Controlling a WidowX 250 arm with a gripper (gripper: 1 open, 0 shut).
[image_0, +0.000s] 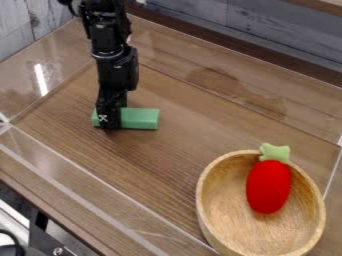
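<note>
A black gripper (112, 111) reaches down from the top left onto a flat green block (142, 118) lying on the wooden table. Its fingertips are at the block's left part and appear shut on it. The dark fingers partly hide that end of the block.
At the lower right a round wooden bowl (227, 218) holds a red strawberry-shaped toy (269, 187) with a pale green top. The middle and back right of the table (214, 90) are clear. A grey plank wall runs along the back.
</note>
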